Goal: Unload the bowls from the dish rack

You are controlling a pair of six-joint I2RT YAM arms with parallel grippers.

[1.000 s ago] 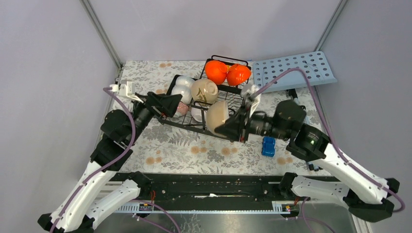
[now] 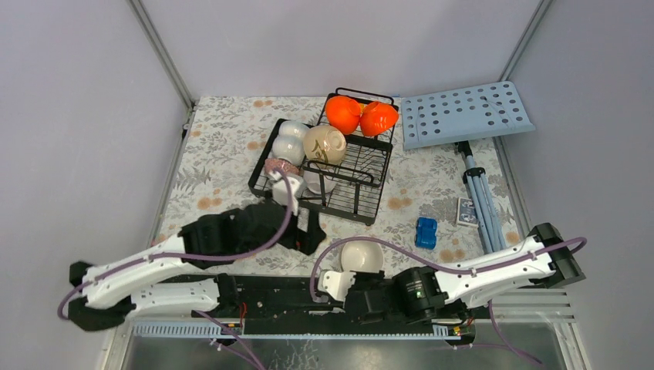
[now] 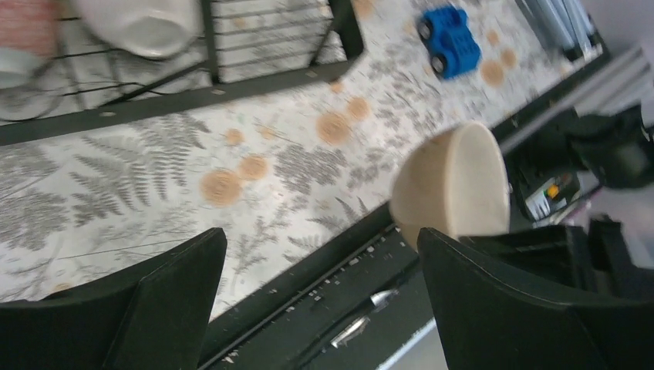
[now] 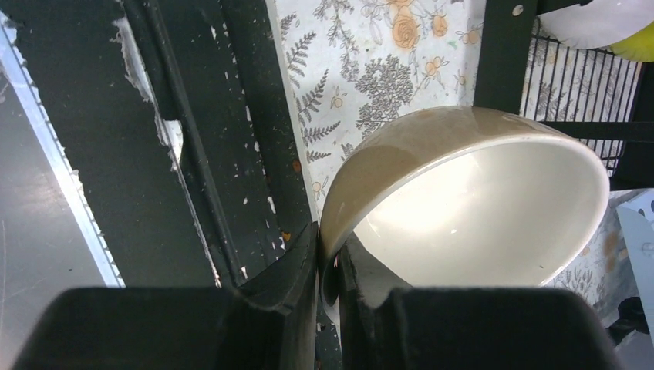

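A beige bowl with a white inside [image 4: 493, 208] is pinched at its rim by my right gripper, which is shut on it near the front edge of the table. The same bowl [image 2: 362, 256] appears below the rack from above. My left gripper is open with nothing between its fingers, the held bowl [image 3: 432, 185] lying beyond its right finger. In the dish rack [image 2: 359, 215] are white bowls [image 2: 288, 146], a pink bowl [image 2: 282, 166], a beige patterned bowl [image 2: 325, 144] and two orange bowls [image 2: 342, 114] [image 2: 379, 119].
To the right of the rack lies a small blue toy car [image 2: 426, 233]. A perforated light-blue board [image 2: 466, 115] stands at the back right, with a folded tripod [image 2: 482, 202] below it. Patterned table surface is clear left of the rack.
My right gripper has carried the beige bowl from over the rack toward the table's front edge. The left arm has swung away from the rack's left side, forward and to the right.
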